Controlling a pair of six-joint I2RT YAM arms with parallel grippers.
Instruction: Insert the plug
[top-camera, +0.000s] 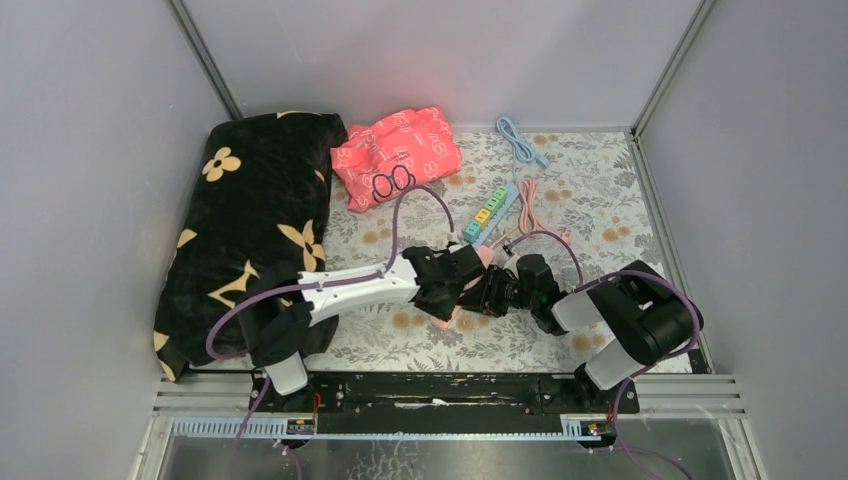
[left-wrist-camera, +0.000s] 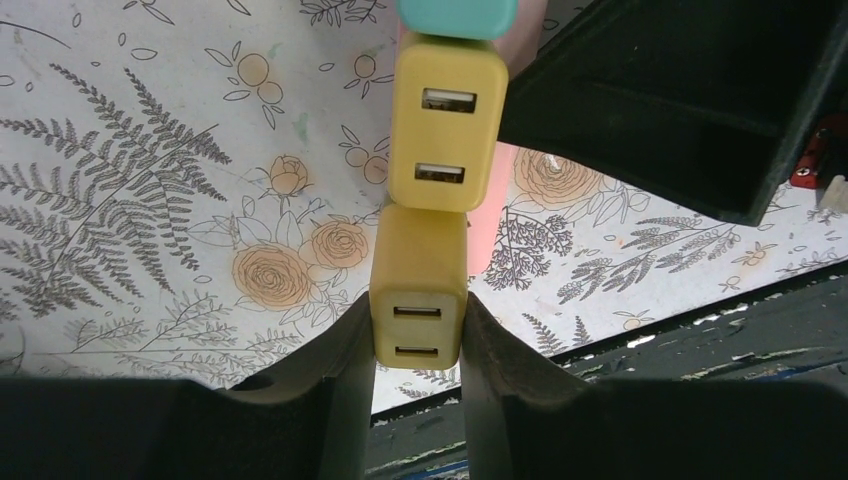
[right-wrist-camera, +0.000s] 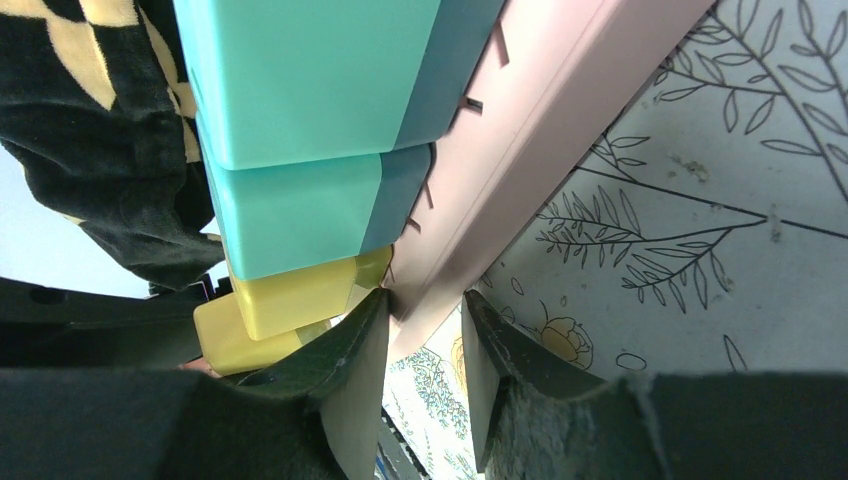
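My left gripper is shut on a yellow plug (left-wrist-camera: 418, 260) at the lower end of the pink power strip (left-wrist-camera: 488, 240), beside another yellow plug (left-wrist-camera: 447, 125); whether it is seated cannot be told. A teal plug (left-wrist-camera: 455, 15) sits above. My right gripper grips the side of the pink strip (right-wrist-camera: 530, 130), which carries two teal plugs (right-wrist-camera: 315, 60) and two yellow ones (right-wrist-camera: 300, 295). From above, both grippers hide most of this strip.
A blue strip (top-camera: 504, 213) with coloured plugs and coiled cables (top-camera: 530, 200) lies behind. A red cushion (top-camera: 410, 150) is at the back, a black cushion (top-camera: 230, 260) at the left. The table's right side is mostly clear.
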